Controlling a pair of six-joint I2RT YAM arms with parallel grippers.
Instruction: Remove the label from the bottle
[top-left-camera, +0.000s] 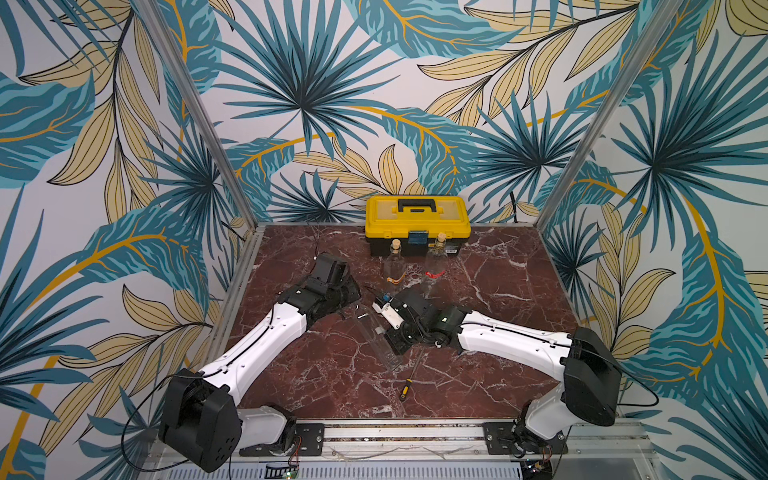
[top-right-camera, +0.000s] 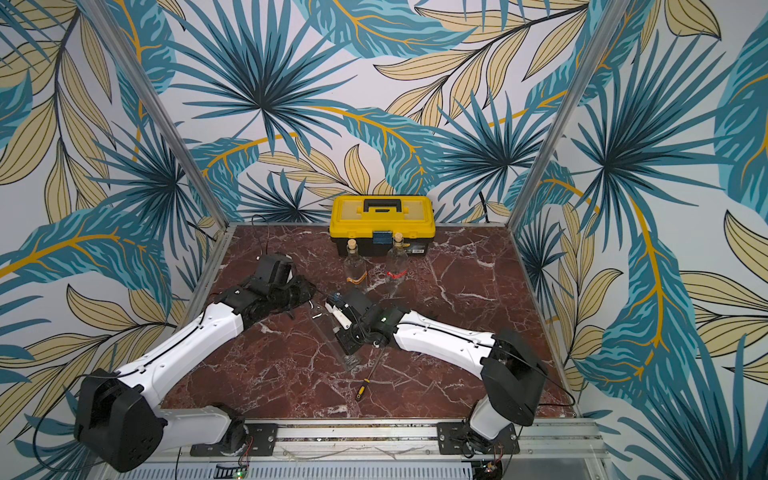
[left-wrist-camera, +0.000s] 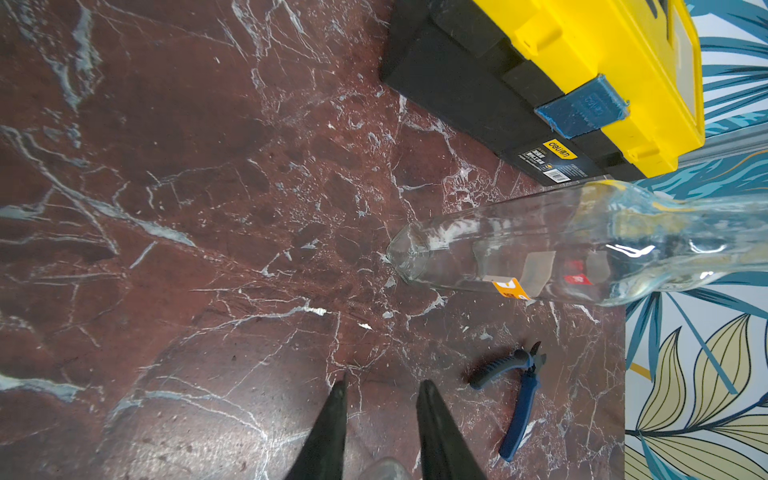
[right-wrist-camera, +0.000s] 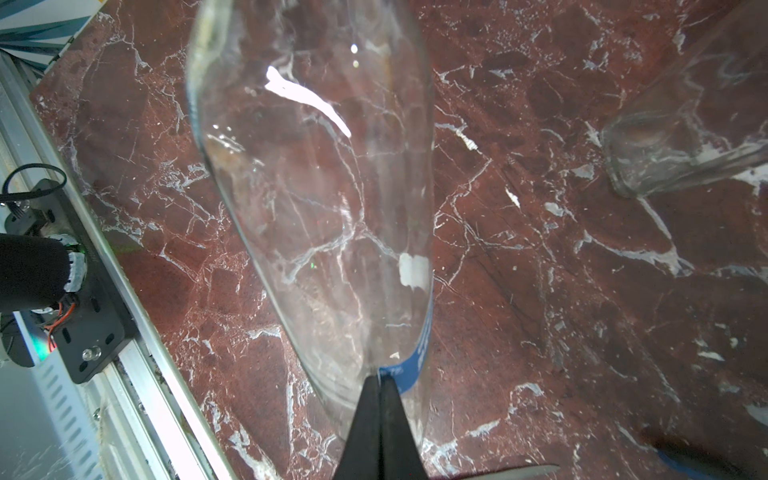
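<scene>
A clear glass bottle is held aslant over the table, a blue label low on its side. In the left wrist view, a bit of rounded glass shows between the fingers of my left gripper, which is shut on the bottle. My right gripper is shut, fingertips together, against the lower part of the bottle at the label's edge. Whether a thin bit of label is pinched between them cannot be made out. From above, the bottle appears as a faint outline between the two arms.
Two more corked bottles stand before a yellow and black toolbox. Blue-handled pliers lie behind the right gripper, and a screwdriver lies toward the front edge. The table's right side is mostly clear.
</scene>
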